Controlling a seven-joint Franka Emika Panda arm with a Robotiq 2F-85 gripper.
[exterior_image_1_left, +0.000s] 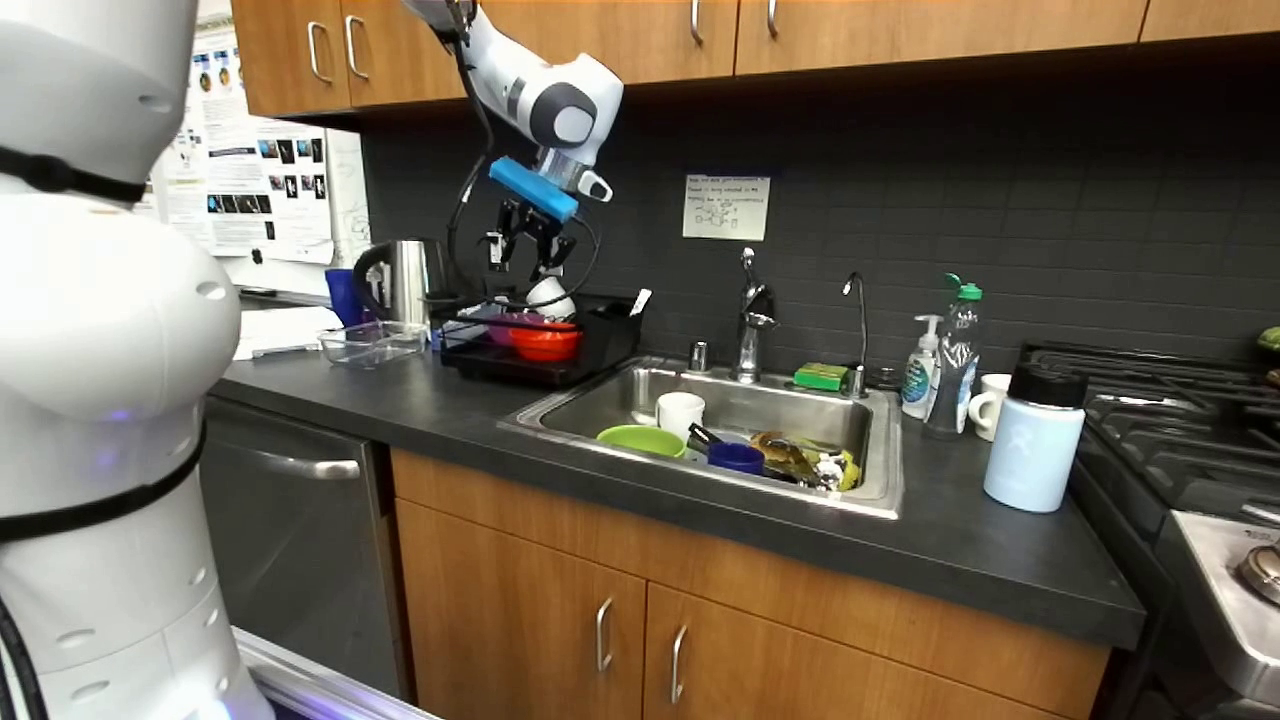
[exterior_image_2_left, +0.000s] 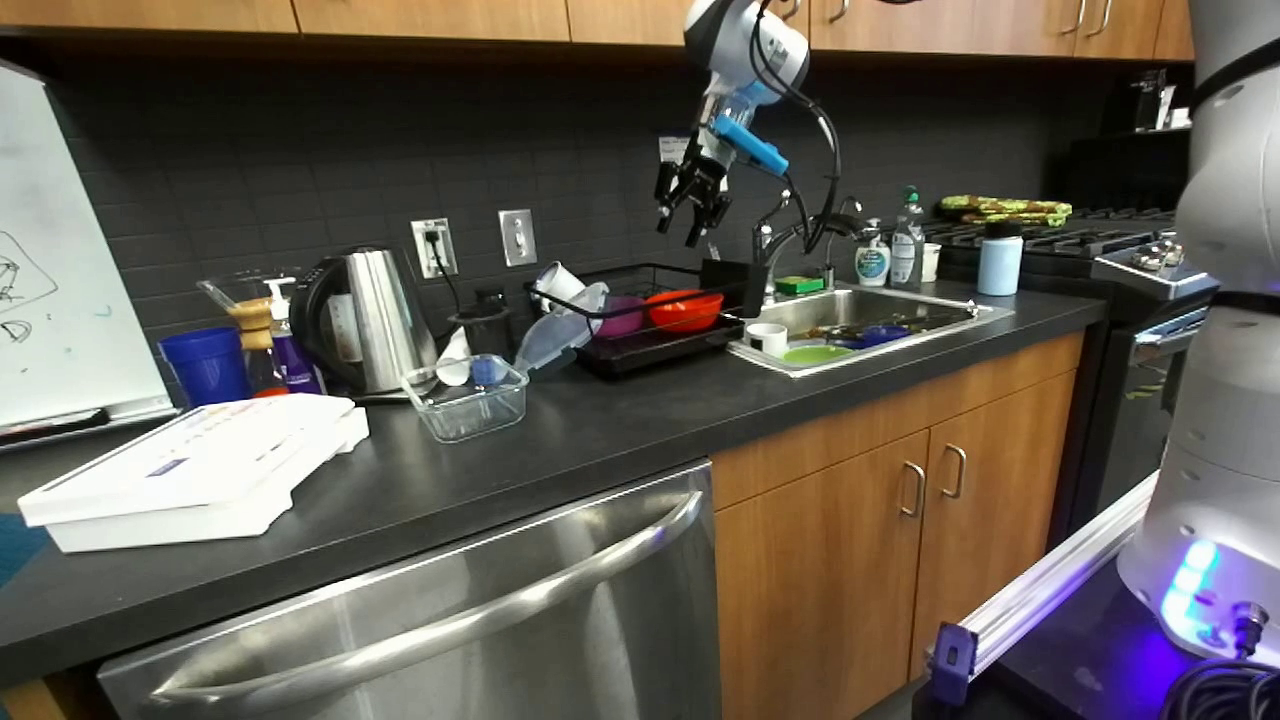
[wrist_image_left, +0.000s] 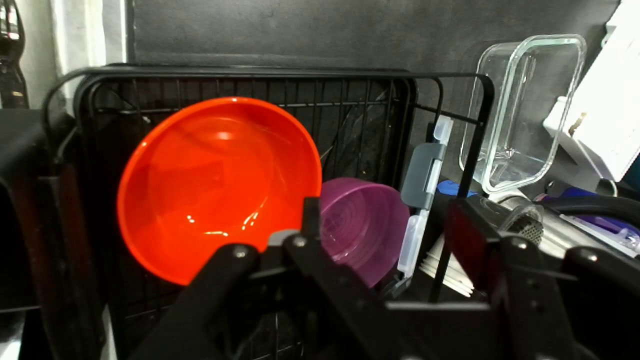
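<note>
My gripper (exterior_image_1_left: 525, 256) is open, with nothing between its fingers, above the black dish rack (exterior_image_2_left: 614, 350) left of the sink. In the rack a red-orange bowl (wrist_image_left: 219, 186) faces up, and a purple bowl (wrist_image_left: 366, 225) sits beside it. The wrist view shows my fingers spread over the purple bowl and the rack's edge, partly covering the lower side of both bowls. A white mug (exterior_image_2_left: 559, 283) rests tilted at the back of the rack; in the wrist view it cannot be made out.
The steel sink (exterior_image_1_left: 576, 420) holds a white mug (exterior_image_1_left: 680, 413), a green bowl (exterior_image_1_left: 643, 439) and a blue cup (exterior_image_1_left: 735, 456). Left of the rack stand a glass container (exterior_image_2_left: 474, 414) and a kettle (exterior_image_2_left: 390, 318). Upper cabinets (exterior_image_1_left: 936, 30) overhang the counter. Front counter space is clear.
</note>
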